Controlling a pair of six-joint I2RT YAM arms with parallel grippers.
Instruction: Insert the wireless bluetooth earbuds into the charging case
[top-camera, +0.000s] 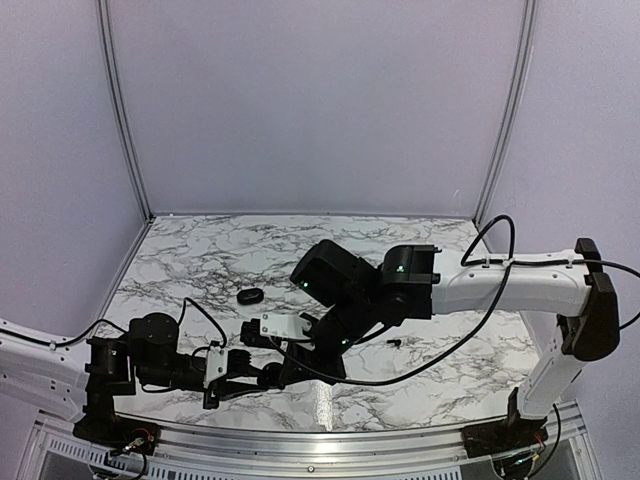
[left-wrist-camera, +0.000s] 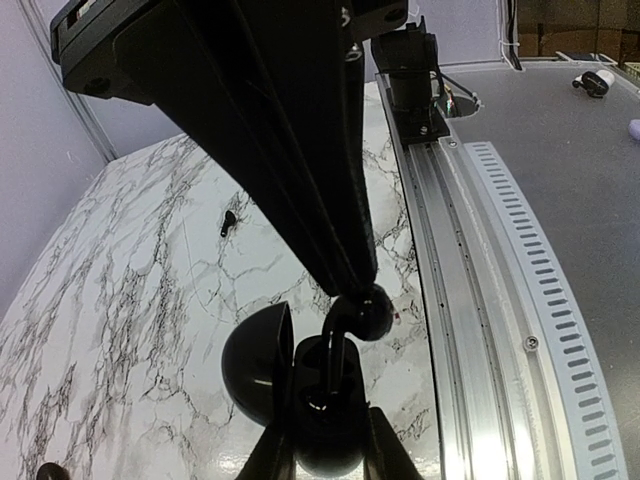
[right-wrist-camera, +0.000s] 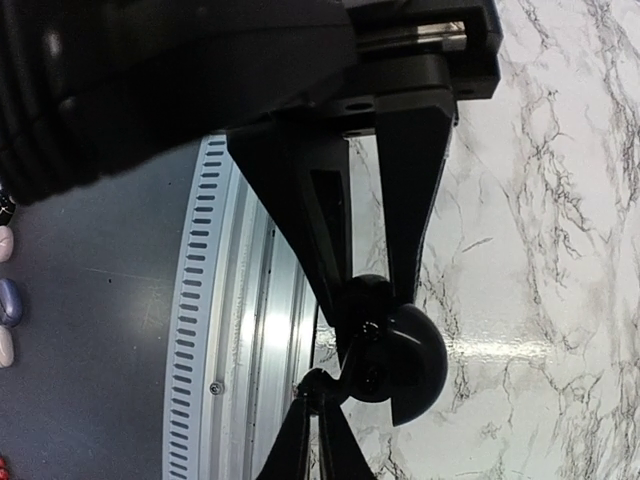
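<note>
The black charging case (left-wrist-camera: 325, 430) has its lid (left-wrist-camera: 255, 365) raised and is held by my left gripper, shut on it at the bottom of the left wrist view. A black earbud (left-wrist-camera: 365, 312) stands with its stem down at the case's opening. The fingertips of my right gripper are directly over the earbud; whether they grip it is unclear. In the right wrist view my left gripper overlaps the case, hiding part of it. A second small dark earbud (left-wrist-camera: 228, 223) lies on the marble table.
A dark oval object (top-camera: 250, 296) lies on the table at centre-left. The metal front rail (top-camera: 380, 434) runs close below both grippers. The back of the table is clear.
</note>
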